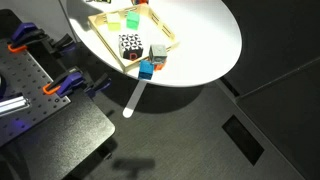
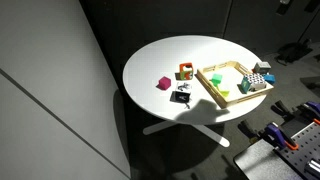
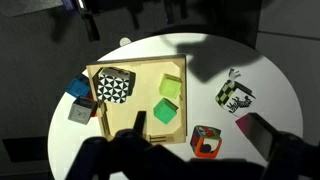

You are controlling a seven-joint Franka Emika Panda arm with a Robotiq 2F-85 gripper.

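My open gripper hangs high above the white round table, its dark fingers wide apart at the bottom of the wrist view with nothing between them. Below lies a shallow wooden tray point(image 3: 137, 64). Inside it are a green cube point(image 3: 165, 111), a yellow-green cube point(image 3: 171, 86) and a black-and-white patterned cube point(image 3: 114, 86). Outside the tray's left side in the wrist view sit a blue cube point(image 3: 78, 87) and a grey cube point(image 3: 82, 111). On the other side are an orange-red cube point(image 3: 206, 141), a black-and-white checkered object point(image 3: 235, 96) and a pink cube point(image 2: 164, 83).
The white table point(image 2: 150, 62) has bare surface at its far side in exterior view 2. The blue and grey cubes lie close to the table edge. A dark perforated platform with orange and blue clamp-like parts point(image 1: 69, 82) stands beside the table.
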